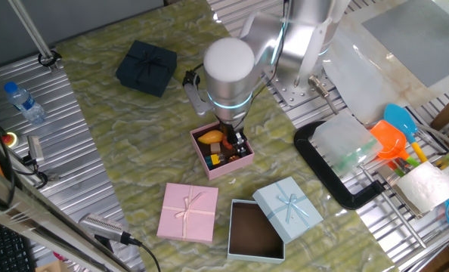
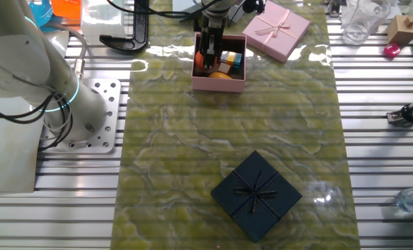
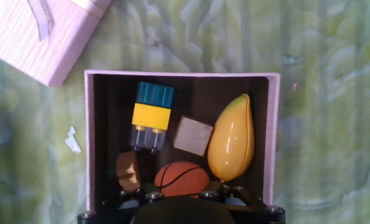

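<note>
An open pink box stands on the marbled mat, with my gripper pointing down into it. Inside, the wrist view shows a yellow mango, a pale wooden cube, teal, yellow and clear blocks, a brown wooden piece and a small orange basketball. The ball lies right at my gripper, between the dark finger linkages. Its lower part is covered by the gripper. The fingertips are hidden, so whether they touch the ball cannot be told.
The pink lid lies beside the box. A light blue box stands open, its lid leaning on its edge. A closed dark box sits farther off. A black clamp frame borders the mat.
</note>
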